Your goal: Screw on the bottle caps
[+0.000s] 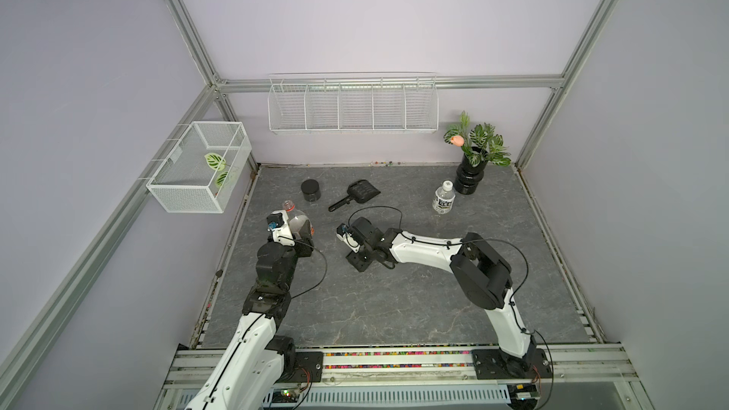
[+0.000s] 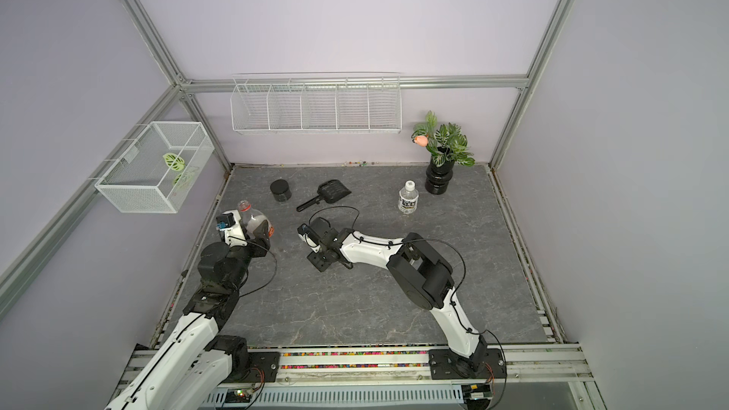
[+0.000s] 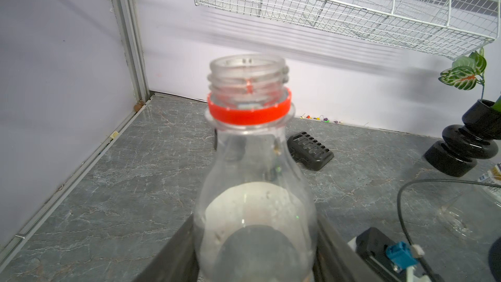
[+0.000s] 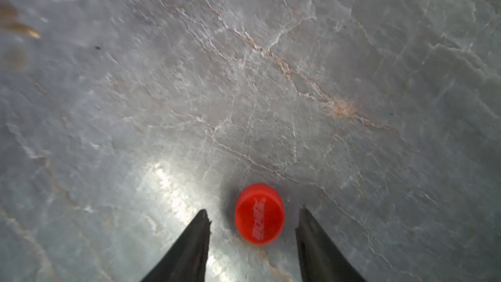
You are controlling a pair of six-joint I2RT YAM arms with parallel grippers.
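Observation:
A clear bottle with a red neck ring and bare threaded mouth stands upright at the left side, held by my left gripper, whose fingers are blurred either side of it in the left wrist view. My right gripper is low over the table's middle, open, its fingertips either side of and behind a red cap on the table, not touching it in the right wrist view. A second bottle with a white cap stands at the back right.
A black jar and black dustpan lie toward the back. A black vase with plants stands back right. Wire baskets hang on the walls. The front middle of the table is fairly clear.

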